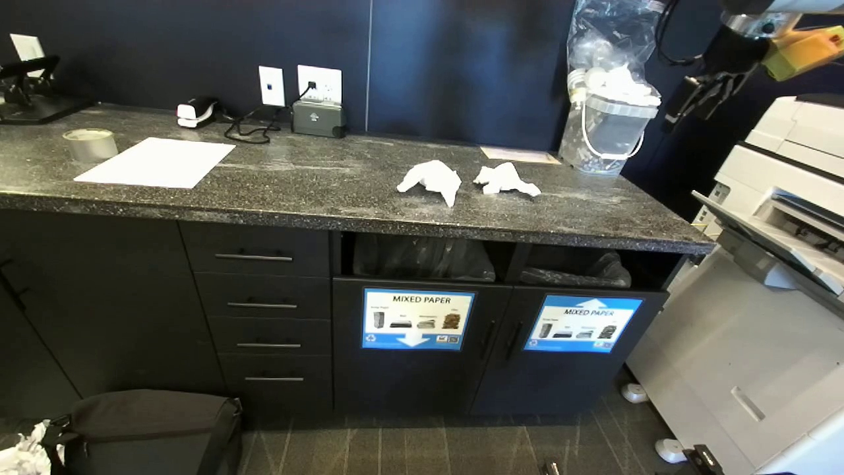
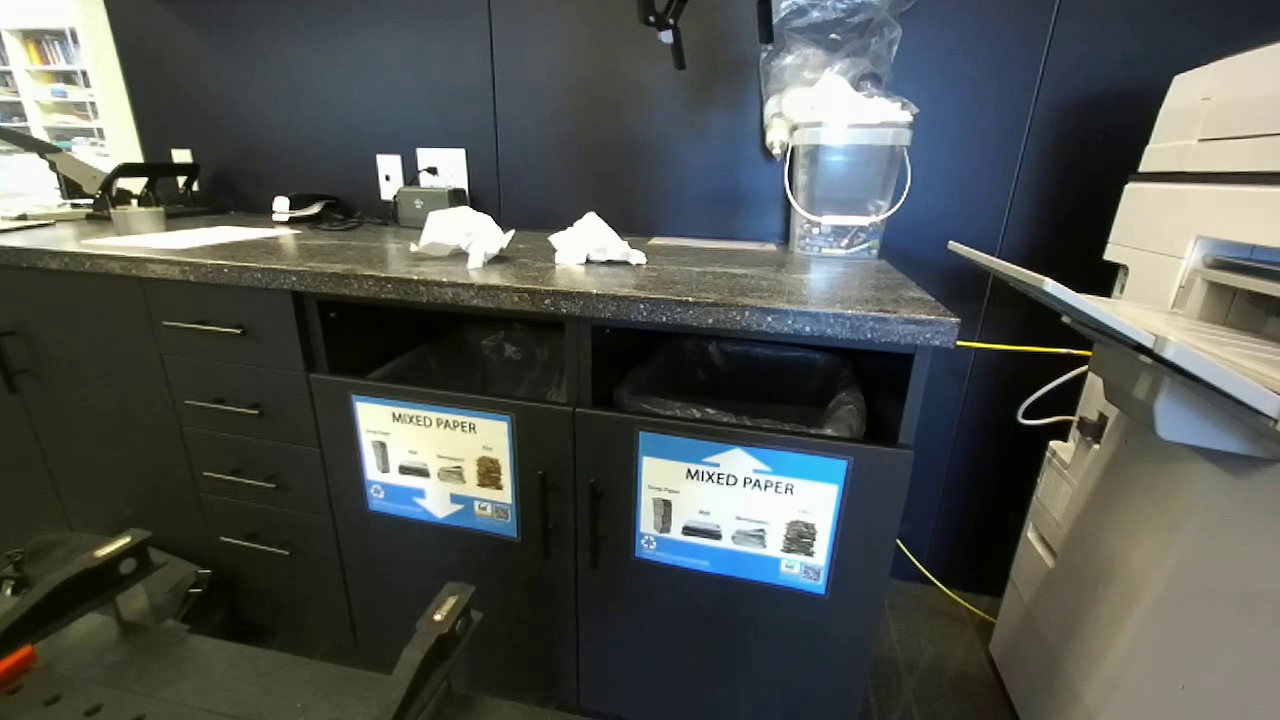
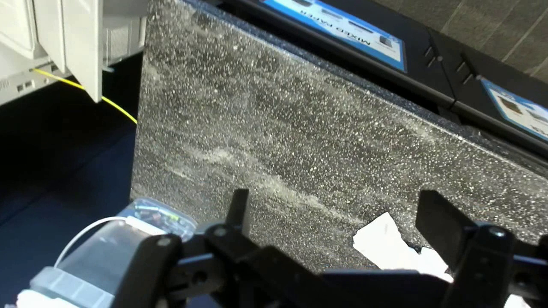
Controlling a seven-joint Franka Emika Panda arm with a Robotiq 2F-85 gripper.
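Observation:
Two crumpled white papers lie apart on the speckled dark counter [image 1: 316, 178]. The left paper [image 1: 432, 178] and the right paper [image 1: 504, 179] both rest towards the counter's right half. High above the counter, at the upper right, hangs my gripper [image 1: 686, 103]. In the wrist view the gripper is open, its two black fingers wide apart with nothing held between them. One crumpled paper [image 3: 393, 244] shows well below it, near the right finger and partly hidden by the gripper's body. Only the finger ends of the gripper [image 2: 720, 34] appear at the top of exterior view 2.
A clear bucket [image 2: 846, 180] filled with bagged white items stands at the counter's back right. Two bins [image 2: 744, 384] lined with plastic sit open under the counter. A printer [image 1: 775, 237] is at the right. A flat white sheet [image 1: 158, 162] and a tape roll [image 1: 91, 146] lie left.

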